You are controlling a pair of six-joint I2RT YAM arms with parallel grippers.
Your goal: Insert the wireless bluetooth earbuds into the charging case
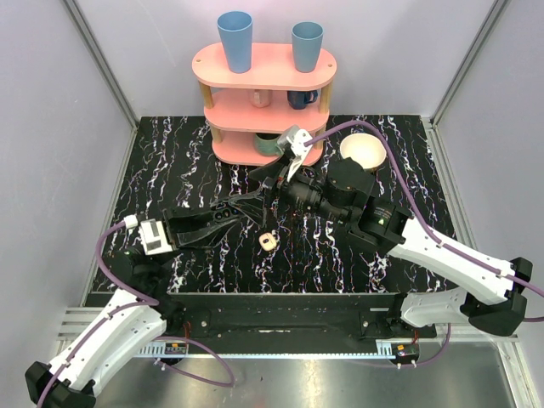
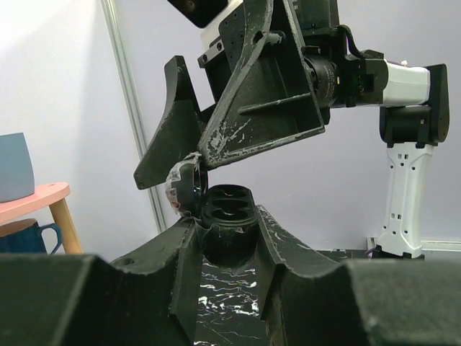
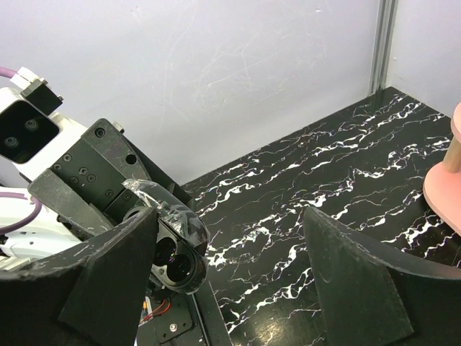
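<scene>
The black charging case [image 2: 227,213] is pinched by my left gripper, which is shut on it. Its lid [image 2: 186,186] stands open with crinkled clear film on it. In the right wrist view, two dark round wells of the case [image 3: 176,263] show; whether earbuds sit in them I cannot tell. My right gripper is open with nothing between its fingers. From above, the right gripper [image 1: 265,200] stands very close to the tip of the left gripper [image 1: 242,208]. The left wrist view has a right finger [image 2: 173,133] just above the lid.
A small cream square piece [image 1: 268,241] lies on the black marbled table [image 1: 357,268] below the grippers. The pink shelf [image 1: 263,55] with cups stands at the back, and a cream bowl [image 1: 363,150] sits back right. Front table areas are clear.
</scene>
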